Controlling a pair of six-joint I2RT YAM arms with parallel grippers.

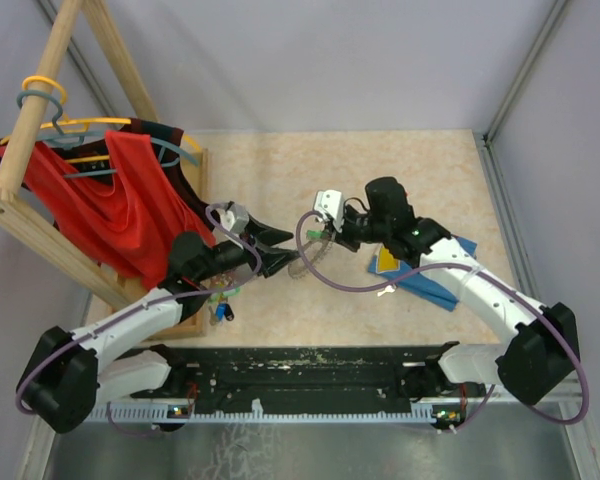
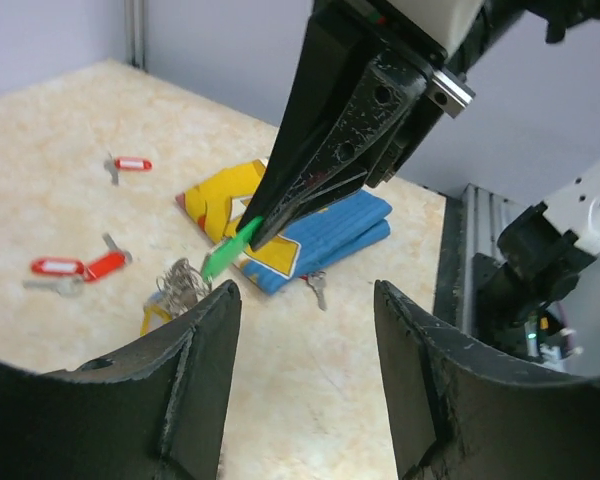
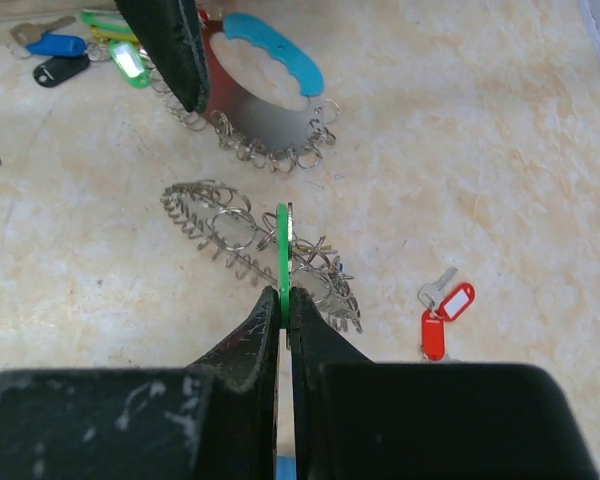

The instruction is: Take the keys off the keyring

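Observation:
My right gripper is shut on a slim green key tag [image 3: 283,250], seen edge-on. From it hangs a coiled metal chain of rings [image 3: 210,215]. My left gripper stands open and empty, left of the right one in the top view [image 1: 285,245]. Loose keys with red tags [image 3: 433,330] lie on the table, and more keys with blue, black and green tags [image 3: 60,55] lie at the upper left of the right wrist view.
A clothes rack with red garments [image 1: 120,200] fills the left side. Blue and yellow cloths or packets [image 2: 330,230] lie under the right arm. A saw-like piece with a blue handle [image 3: 275,45] lies near the keys. The back table is clear.

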